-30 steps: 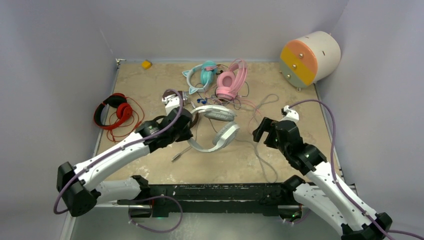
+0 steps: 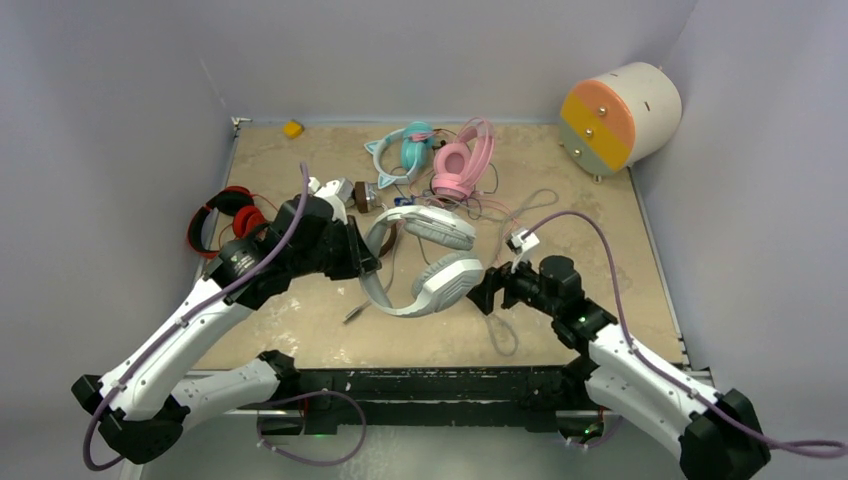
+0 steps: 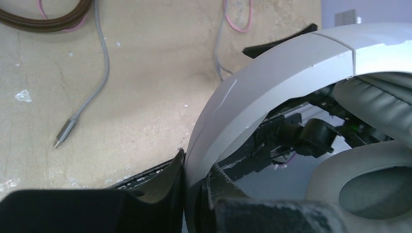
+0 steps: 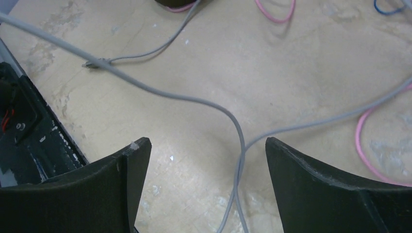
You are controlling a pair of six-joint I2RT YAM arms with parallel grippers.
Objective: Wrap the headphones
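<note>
White headphones (image 2: pixel 445 285) hang above the middle of the table, with my left gripper (image 2: pixel 366 260) shut on their band; the band (image 3: pixel 272 73) fills the right of the left wrist view. Their grey cable (image 4: pixel 194 99) runs across the right wrist view, down to the table. My right gripper is open over that cable, with nothing between its fingers; in the top view it is just right of the lower ear cup.
Pink headphones (image 2: pixel 455 165), cyan headphones (image 2: pixel 414 150) and red headphones (image 2: pixel 248 222) lie on the table (image 2: pixel 610 260). Brown headphones are partly hidden. A striped cylinder (image 2: pixel 640 115) stands back right; a yellow block (image 2: pixel 293 129) lies back left.
My right gripper has moved left and down in the top view, toward the white headphones. My left gripper and the headphones shifted slightly left. The cable on the table has shifted.
</note>
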